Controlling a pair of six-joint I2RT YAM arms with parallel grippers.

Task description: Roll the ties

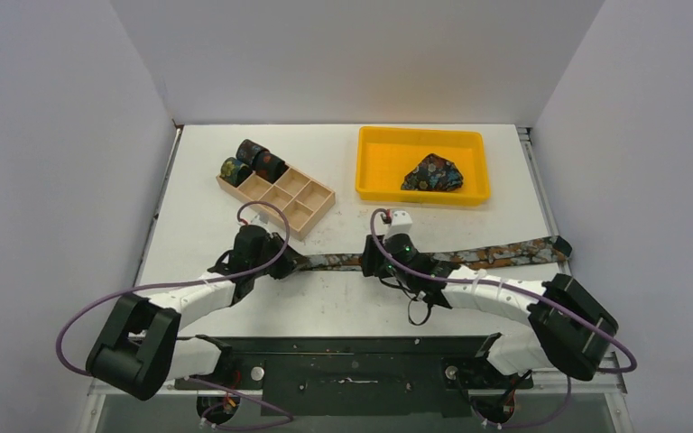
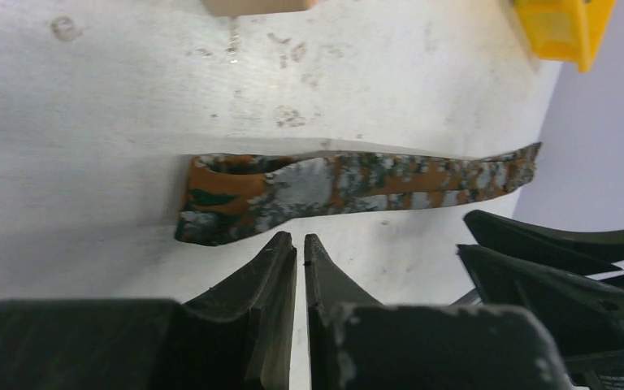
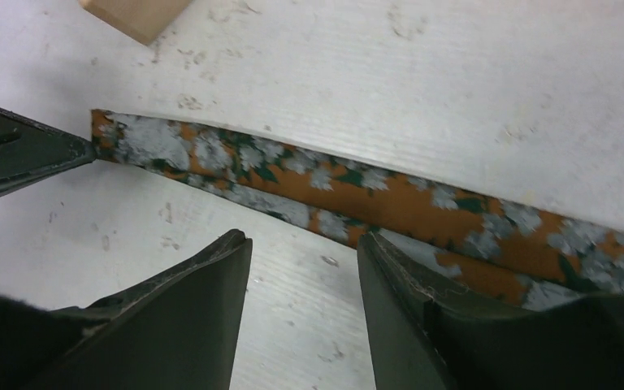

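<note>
A long camouflage-floral tie [image 1: 514, 255] lies flat across the table, its left end [image 2: 219, 211] in front of my left gripper. That gripper's fingertips are close together, with nothing seen between them, just short of the tie; from above its arm hides that end. My right gripper stands open over the left part of the tie, near its near edge, with nothing held.
A wooden divided box [image 1: 311, 198] with several rolled ties [image 1: 253, 158] stands behind the left gripper. A yellow bin [image 1: 379, 162] holding dark floral cloth [image 1: 429, 176] is at the back right. The front of the table is clear.
</note>
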